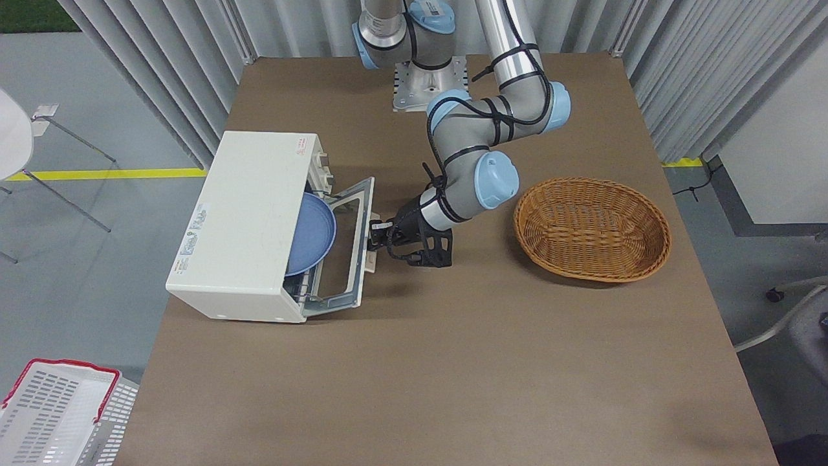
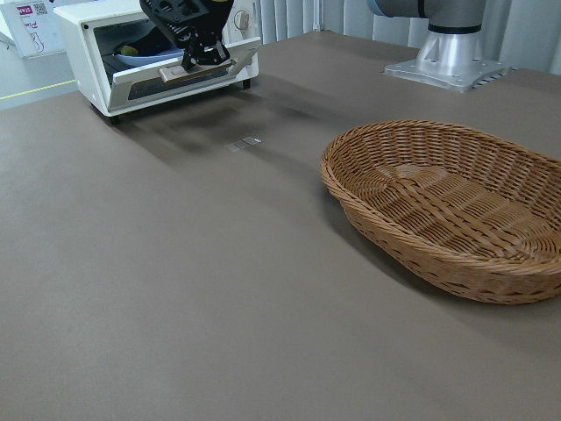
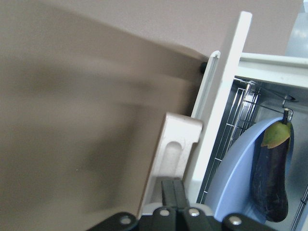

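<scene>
A white toaster oven (image 1: pixel 229 217) stands on the table with its door (image 1: pixel 353 264) part lowered. Inside lies a blue plate (image 1: pixel 308 233), and on it, in the wrist view, an eggplant (image 3: pixel 270 178). My black gripper is at the light door handle (image 3: pixel 171 149), in line with its bar; whether it is shut on it is unclear, as the fingertips are small and overlap the handle. In the camera left view the gripper (image 2: pixel 197 57) sits over the handle at the front of the door.
An empty wicker basket (image 1: pixel 592 229) lies to the right of the arm. The front part of the brown table (image 1: pixel 466 373) is bare. The base of my own arm (image 1: pixel 431 93) stands at the back. A plastic crate (image 1: pixel 54 411) is off the table at the lower left.
</scene>
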